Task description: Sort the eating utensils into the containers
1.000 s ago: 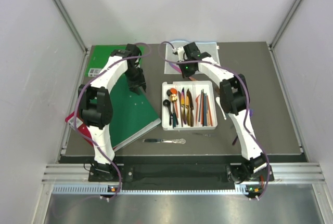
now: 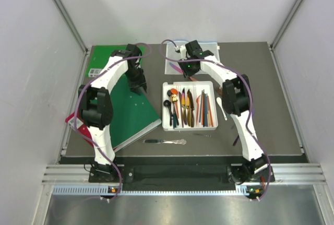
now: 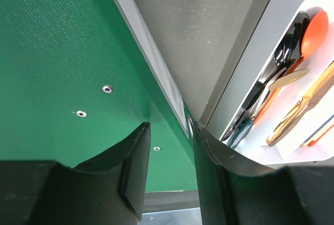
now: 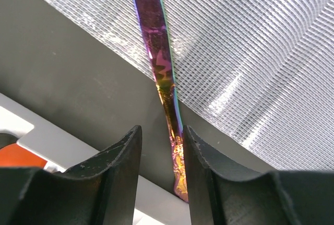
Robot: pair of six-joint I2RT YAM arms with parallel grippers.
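Observation:
A shiny purple-to-orange utensil (image 4: 159,52), handle-like and slim, lies half on the white textured mat (image 4: 235,68) and half on the grey table. Over it stands my right gripper, its fingers apart; the utensil's orange end runs between and below them, close to the right-hand finger, not clamped. In the top view that gripper (image 2: 189,73) is just behind the white tray (image 2: 211,85), which holds spoons, gold knives (image 2: 187,107) and several slim sticks. My left gripper hangs open and empty over the edge of the green board (image 3: 57,42).
On the table in front of the tray lie an ornate-handled knife (image 2: 164,141) and a small fork (image 2: 202,135). A white spoon (image 2: 221,107) lies right of the tray, beside the right arm. A red object (image 2: 83,132) sits at the left. The far right table is clear.
My right gripper has shifted slightly right above the purple utensil, uncovering more of its far end. The left arm and the tray's contents have not moved.

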